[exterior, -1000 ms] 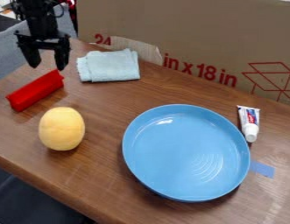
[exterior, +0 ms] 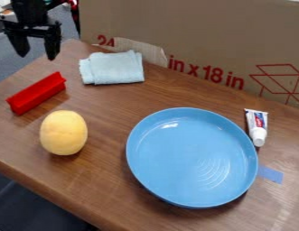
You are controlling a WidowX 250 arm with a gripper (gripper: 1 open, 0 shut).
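My black gripper (exterior: 36, 43) hangs open at the top left, above the table's far left end, with nothing between its fingers. Below it a red oblong block (exterior: 37, 93) lies on the wooden table (exterior: 103, 135). A folded pale blue cloth (exterior: 110, 68) lies to the right of the block, toward the back. A yellow rounded object (exterior: 63, 133) sits nearer the front left. A large blue plate (exterior: 191, 155) fills the right front, and a white toothpaste tube (exterior: 257, 127) lies beside it at the right.
A cardboard box (exterior: 206, 41) stands along the back of the table. A strip of blue tape (exterior: 270, 174) is at the right. The middle of the table is clear. The table's near left edge drops to a dark floor.
Over the last second my gripper rose away from the red block. The objects on the table have not visibly moved.
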